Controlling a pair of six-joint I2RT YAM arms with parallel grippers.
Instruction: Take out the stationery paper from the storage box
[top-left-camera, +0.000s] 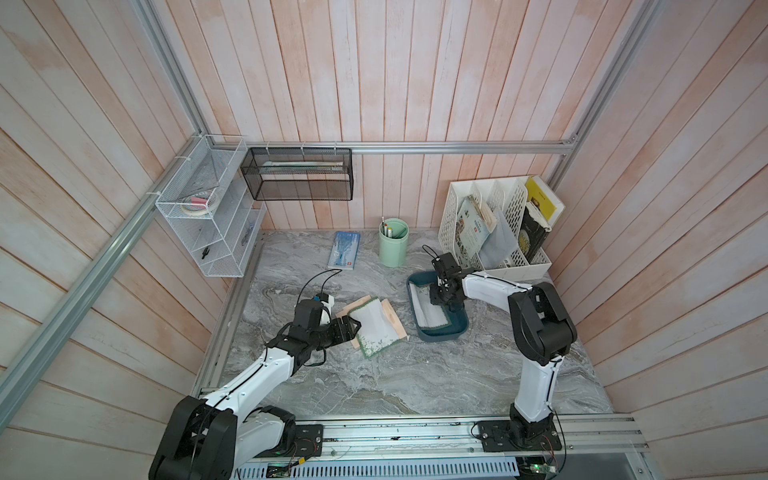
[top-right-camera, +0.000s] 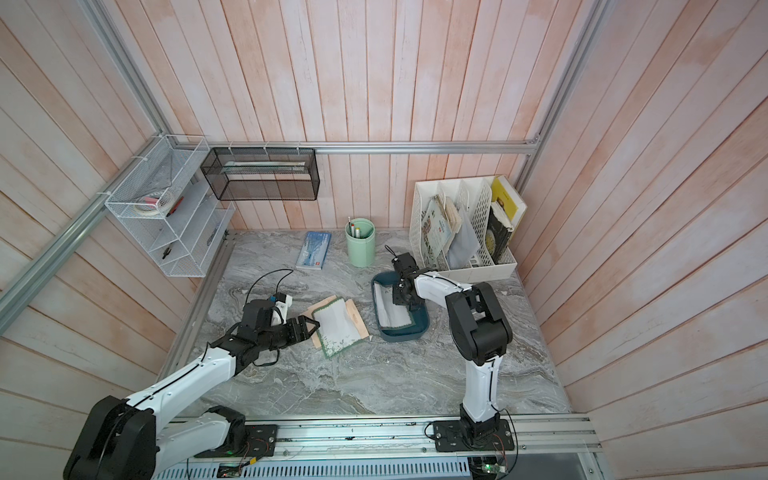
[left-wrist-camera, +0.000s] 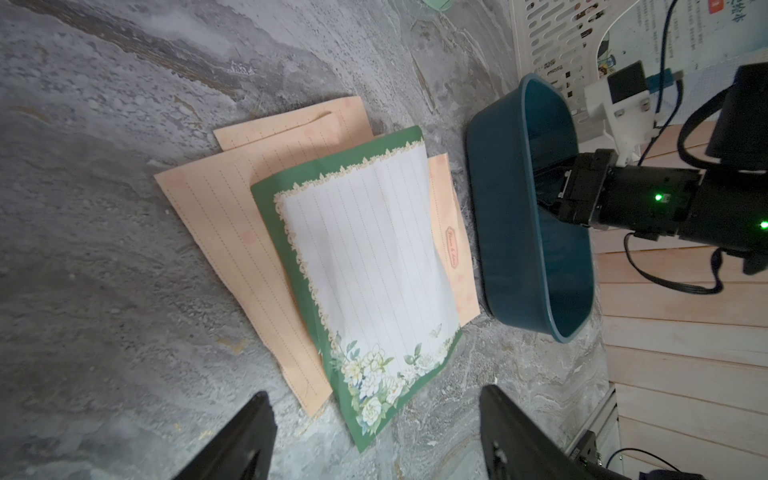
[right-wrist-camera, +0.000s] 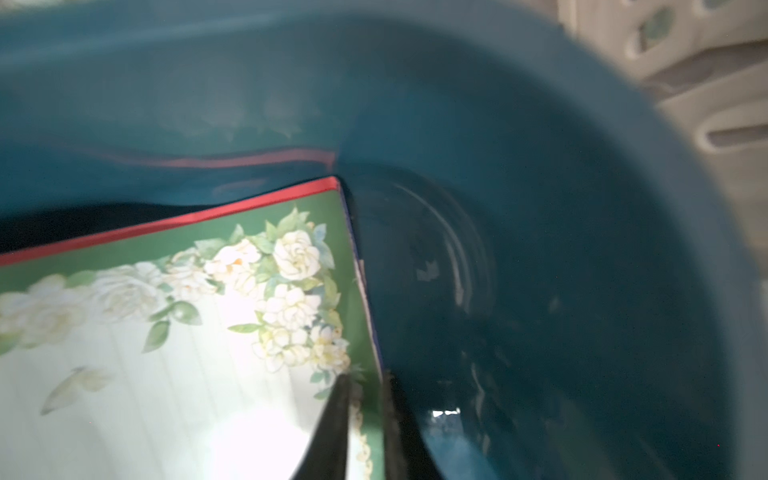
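The teal storage box (left-wrist-camera: 504, 224) holds green-bordered stationery (right-wrist-camera: 176, 360) with white flowers. My right gripper reaches down inside it at the stationery's edge, its fingers close together around that edge; the right wrist view does not show clearly whether it grips. Left of the box, on the table, a green-bordered sheet (left-wrist-camera: 360, 256) lies over peach lined sheets (left-wrist-camera: 216, 232). My left gripper hangs over the near side of these sheets, open with nothing between its fingers.
A white file organizer (top-left-camera: 508, 272) stands behind the box. A green pen cup (top-left-camera: 393, 253) and a blue packet (top-left-camera: 344, 248) are at the back. Wire shelves (top-left-camera: 200, 224) hang on the left. The front table is clear.
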